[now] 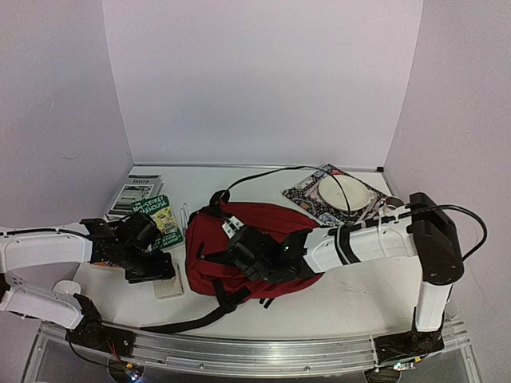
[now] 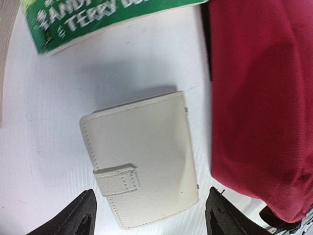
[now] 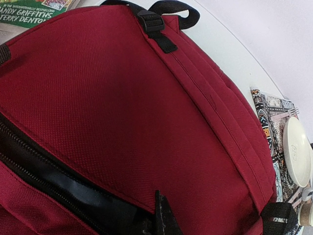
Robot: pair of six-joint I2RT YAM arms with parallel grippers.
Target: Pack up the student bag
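A cream notebook (image 2: 144, 161) with a stitched strap lies flat on the table beside the red bag (image 2: 259, 98). Above it, my left gripper stands open, its fingers (image 2: 80, 215) apart and the notebook lying below the gap. In the top view that notebook (image 1: 168, 287) is partly covered by the left gripper (image 1: 162, 275). The red bag (image 1: 263, 215) lies in the middle of the table, and in the right wrist view its zipped opening (image 3: 63, 181) gapes. At the edge of this opening my right gripper is shut on the bag's fabric.
A green book (image 1: 162, 219) and a grey printed booklet (image 1: 137, 191) lie at the back left. Pens (image 1: 184, 216) lie beside the bag. At the back right, a plate (image 1: 343, 193) rests on a patterned mat (image 1: 302, 191). Straps (image 1: 192, 321) trail around the bag.
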